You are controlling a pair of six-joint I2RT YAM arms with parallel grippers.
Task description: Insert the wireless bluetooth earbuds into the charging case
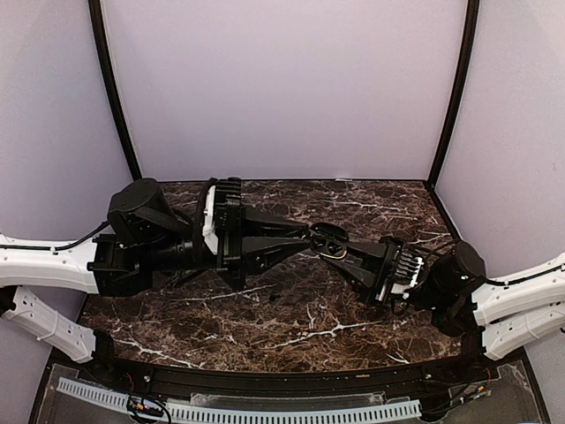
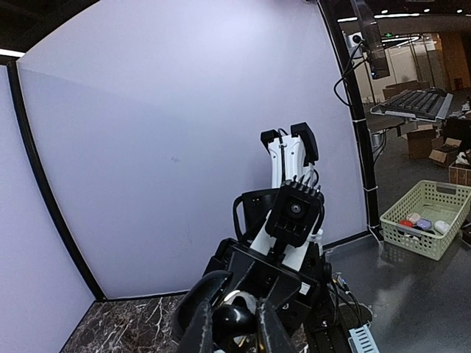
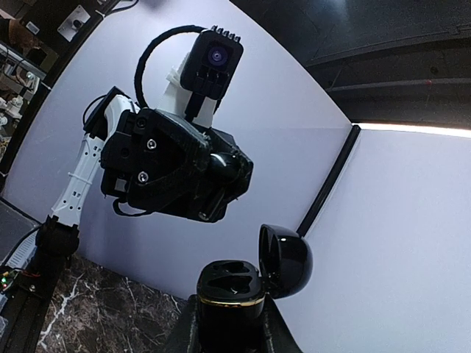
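Observation:
The glossy black charging case (image 3: 230,285) stands with its lid (image 3: 287,261) swung open, and my right gripper is shut on its base. From above, the open case (image 1: 329,243) is at the middle of the scene, tilted, at the tips of my right gripper (image 1: 342,256). Its slots are partly covered there by my left gripper (image 1: 309,235), whose tips reach the case's left edge. A rounded, shiny black earbud (image 2: 234,321) sits between the left fingers in the left wrist view. Whether it touches the case cannot be told.
Below the arms, the dark marble table (image 1: 265,327) is bare. White walls (image 1: 291,88) enclose it at the back and sides. Outside the booth, a pale green basket (image 2: 423,213) holding several small items stands at the right of the left wrist view.

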